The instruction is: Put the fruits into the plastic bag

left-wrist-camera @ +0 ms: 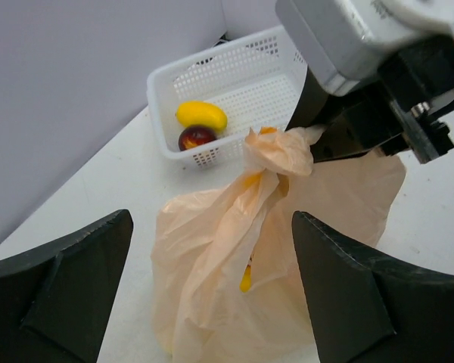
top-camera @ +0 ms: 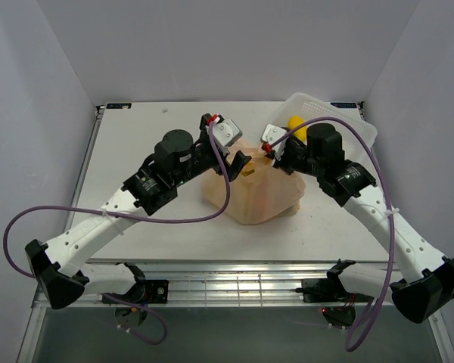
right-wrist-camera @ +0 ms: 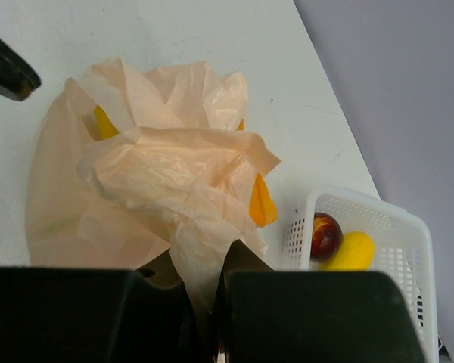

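The peach plastic bag (top-camera: 253, 197) stands in the middle of the table, yellow showing through folds and openings. My right gripper is shut on its gathered neck, seen in the right wrist view. My left gripper is open above the bag's left, its fingers apart with nothing held. In the white basket lie a yellow fruit and a dark red fruit; the left wrist view also shows both.
The basket stands at the back right, by the wall. The table (top-camera: 129, 151) is clear on the left and along the front.
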